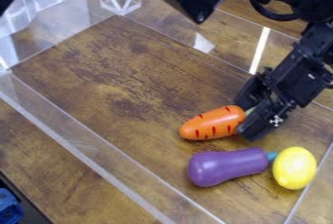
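Observation:
A toy carrot point(211, 123), orange with dark stripes, lies on the wooden floor inside a clear-walled tray. My black gripper point(255, 113) is low at the carrot's right end, coming in from the right; its fingers are open, and the carrot's end is partly hidden by them. Just below lie a purple eggplant point(224, 167) and, right of it, a yellow lemon point(295, 168).
Clear plastic walls point(78, 139) edge the wooden floor. The left and middle of that floor are bare. A blue object point(8, 205) sits outside at the bottom left. Black arm parts fill the top and right.

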